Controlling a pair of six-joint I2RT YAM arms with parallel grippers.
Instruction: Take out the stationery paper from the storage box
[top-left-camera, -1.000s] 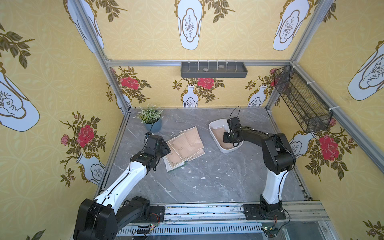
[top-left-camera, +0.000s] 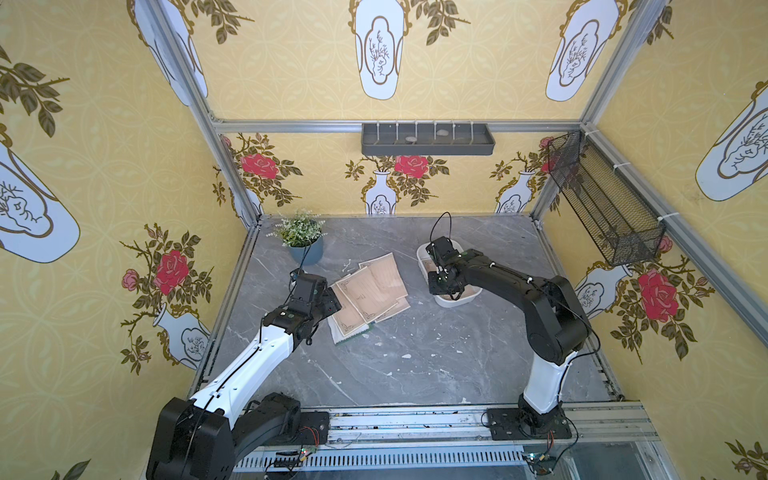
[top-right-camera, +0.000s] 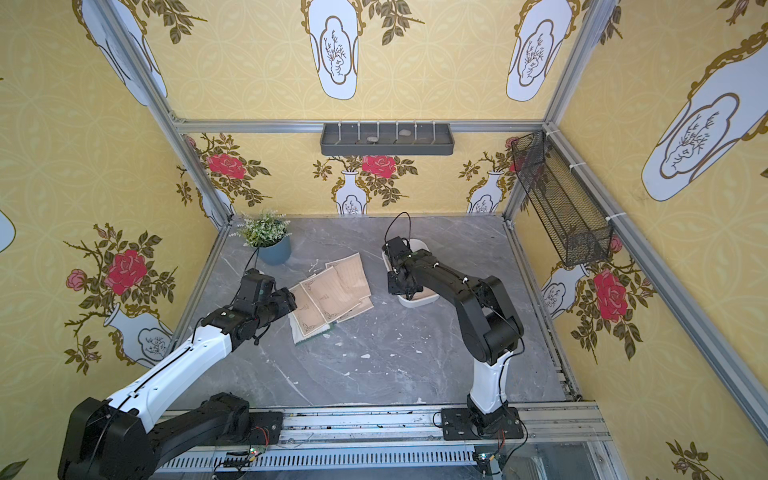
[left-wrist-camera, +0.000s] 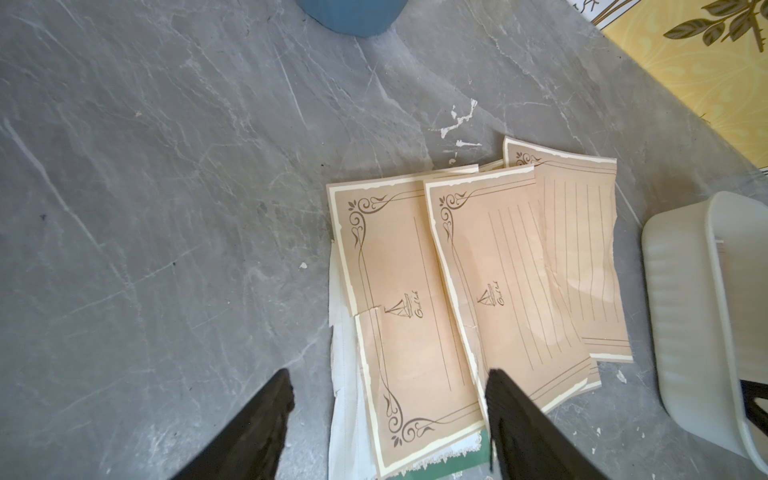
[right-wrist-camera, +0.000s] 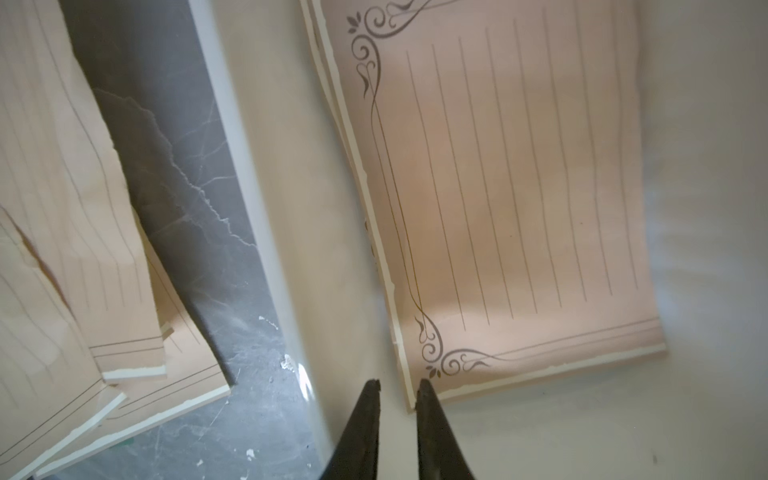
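Stationery sheets (right-wrist-camera: 512, 176) with printed lines and scrollwork lie inside the white storage box (right-wrist-camera: 272, 240); in the top left view the box (top-left-camera: 458, 300) is partly hidden by my right gripper. That right gripper hangs over the paper's lower left corner, fingers part open with a small gap; whether they touch the paper I cannot tell. My left gripper stands open above the table, left of a loose, overlapping pile of sheets (left-wrist-camera: 504, 296), holding nothing.
A blue flowerpot (top-left-camera: 306, 249) with a plant stands at the back left. A grey rack (top-left-camera: 427, 144) hangs on the back wall and a wire basket (top-left-camera: 608, 200) on the right wall. The front middle of the table is clear apart from scraps.
My right gripper has moved leftward over the box's left part. The left arm has barely moved; the box and pile look unchanged.
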